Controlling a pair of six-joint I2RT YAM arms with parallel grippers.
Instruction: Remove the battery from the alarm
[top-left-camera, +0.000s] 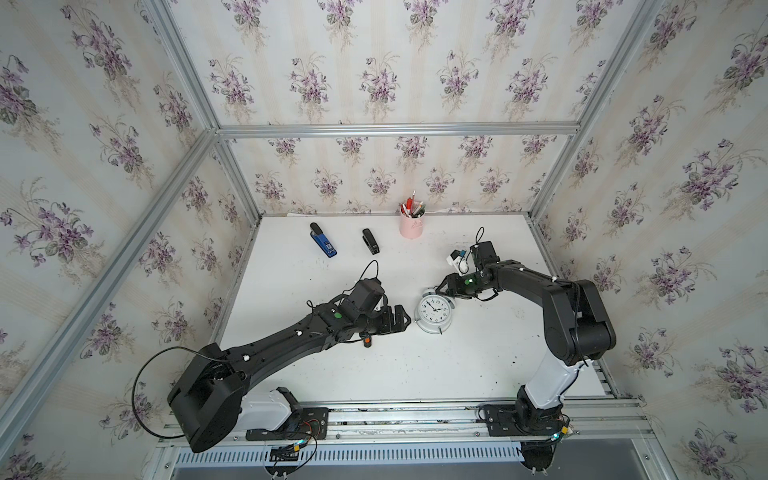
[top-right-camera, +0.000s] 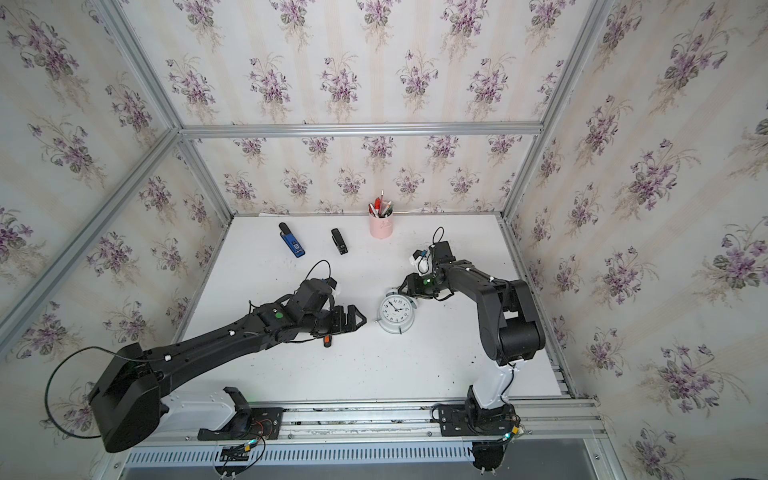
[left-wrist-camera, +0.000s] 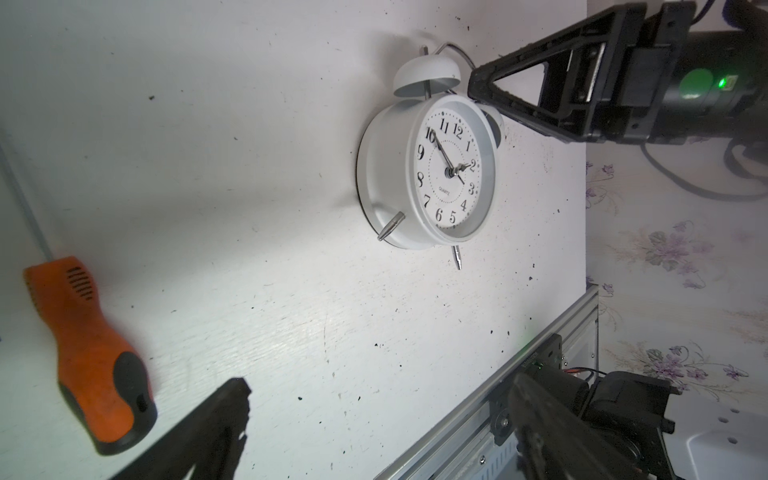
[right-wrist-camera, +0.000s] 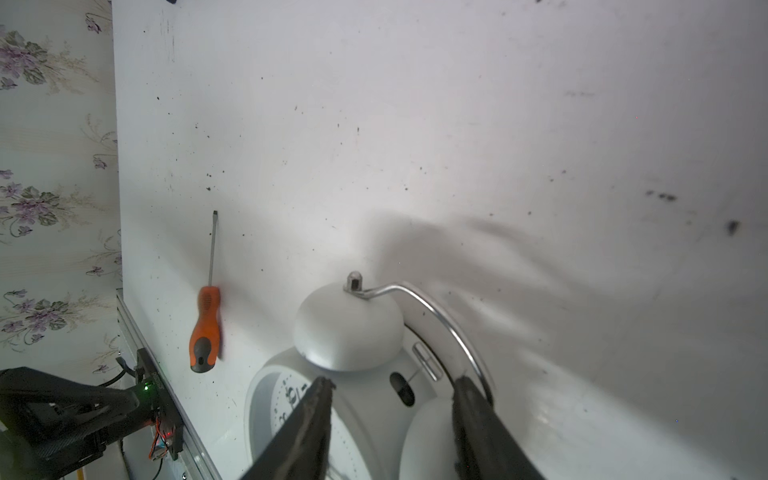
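The white twin-bell alarm clock (top-left-camera: 434, 311) lies tilted back on the table, its dial facing up. In the left wrist view both bells and the metal feet of the clock (left-wrist-camera: 381, 172) show; its back and the battery are hidden. My right gripper is at the bell end, its fingers part open, with one bell (right-wrist-camera: 428, 444) and the clock's rim showing between them; whether they touch it I cannot tell. To the left of the clock, my left gripper stands open above the table with nothing between its fingers.
An orange-handled screwdriver (left-wrist-camera: 92, 348) lies left of the clock, partly under my left arm. Farther back are a blue tool (top-left-camera: 323, 240), a black stapler-like object (top-left-camera: 370, 240) and a pink pen cup (top-left-camera: 411, 225). The table in front of the clock is clear.
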